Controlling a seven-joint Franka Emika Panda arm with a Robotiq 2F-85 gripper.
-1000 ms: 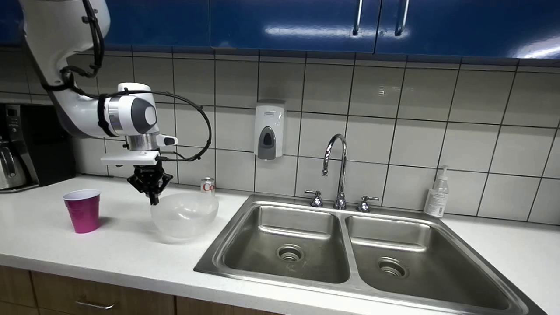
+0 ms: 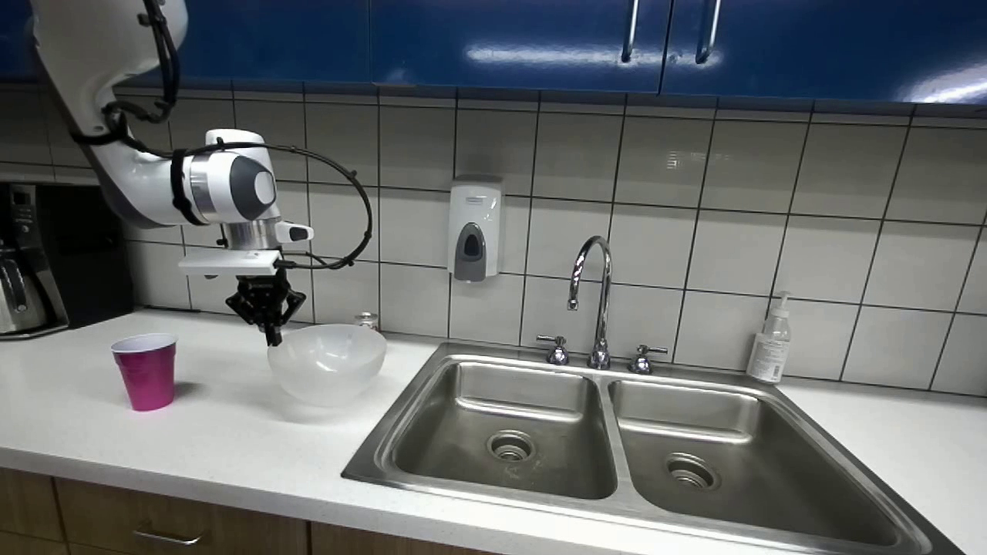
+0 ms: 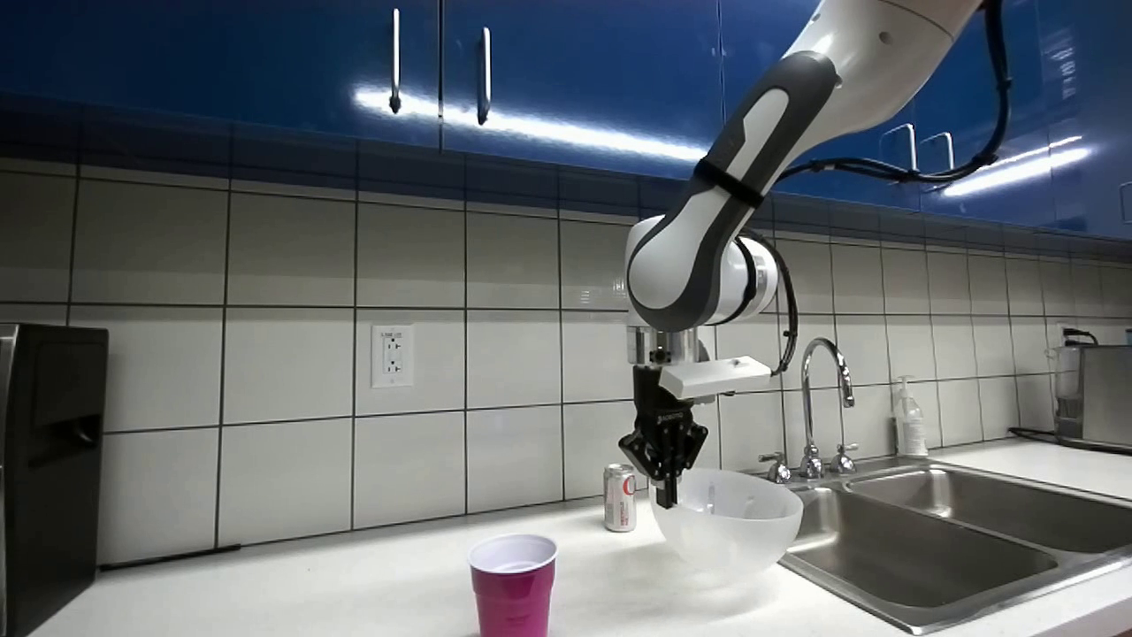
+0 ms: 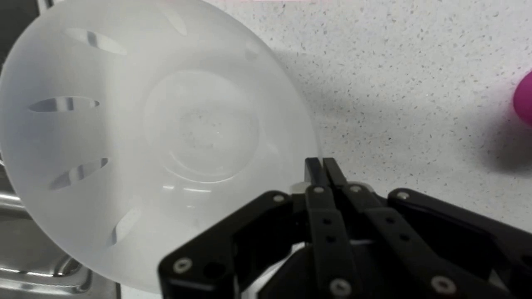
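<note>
A frosted translucent bowl (image 2: 330, 371) hangs a little above the counter, slightly tilted. My gripper is shut on its thin rim, on the side facing the pink cup. In the second exterior view, the bowl (image 3: 738, 536) reaches out to the right of my gripper (image 3: 666, 495), toward the sink. Looking down in the wrist view, I see the bowl (image 4: 124, 149) empty, with slot-like marks along its far wall.
The pink cup (image 2: 148, 371) stands on the counter (image 2: 222, 435) to the left. Behind the bowl is a soda can (image 3: 620, 497), mostly hidden in the first exterior view. A double sink (image 2: 611, 435) with a faucet (image 2: 603, 301) lies to the right, its basins empty.
My gripper has risen, and the bowl has come up with it. The bowl now covers most of the can in the first exterior view. The cup has not moved.
</note>
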